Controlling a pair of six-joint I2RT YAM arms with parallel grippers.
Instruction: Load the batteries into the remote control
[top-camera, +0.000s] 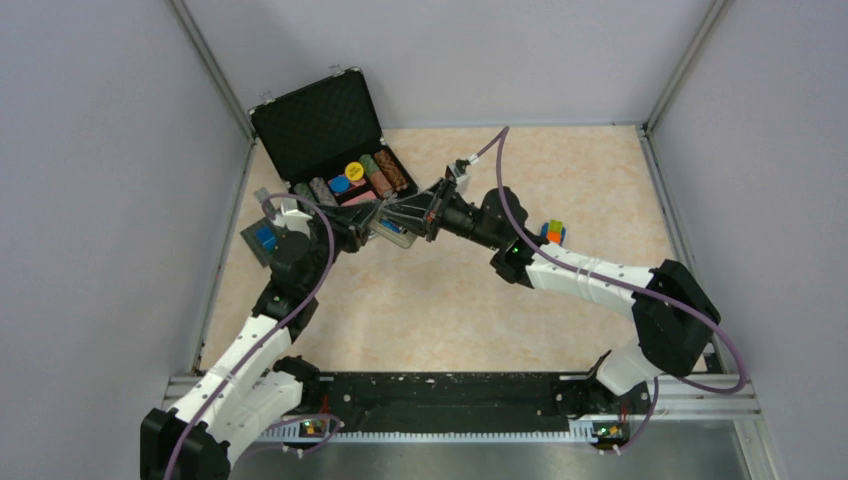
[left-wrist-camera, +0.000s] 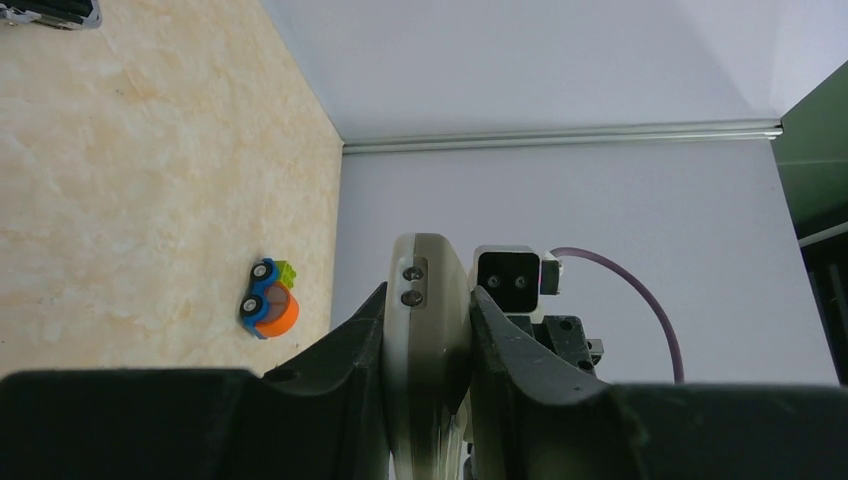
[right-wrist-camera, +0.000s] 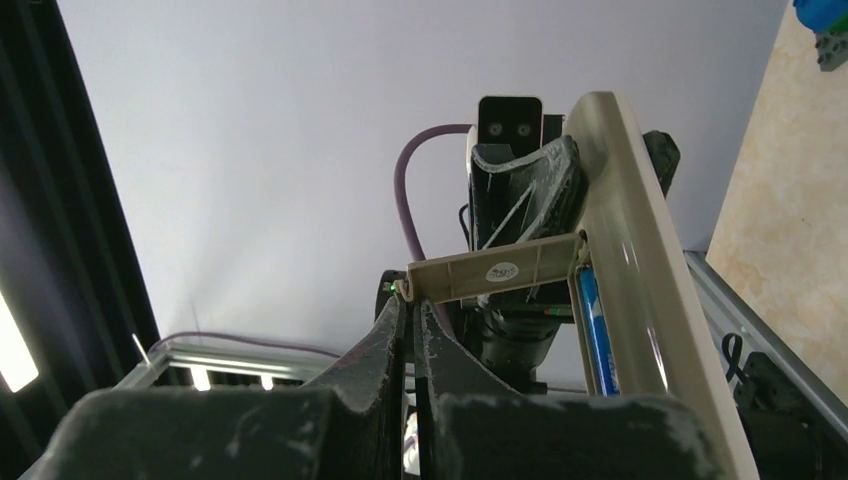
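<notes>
My left gripper is shut on the beige remote control (left-wrist-camera: 428, 290), holding it raised above the table. In the right wrist view the remote (right-wrist-camera: 650, 290) has its battery compartment facing me, with a blue battery (right-wrist-camera: 597, 325) inside along one side. My right gripper is shut, its fingertips against the end of a beige ribbed strip (right-wrist-camera: 490, 268) with a round sticker, the remote's opened battery cover, which sticks out from it. Whether the fingertips grip that strip I cannot tell. In the top view both grippers meet around the remote left of centre.
An open case of chips (top-camera: 315, 120) stands at the back left, a grey item (top-camera: 255, 240) at the left. A toy car (left-wrist-camera: 268, 298) lies to the right on the table (top-camera: 470, 320). The front middle is clear.
</notes>
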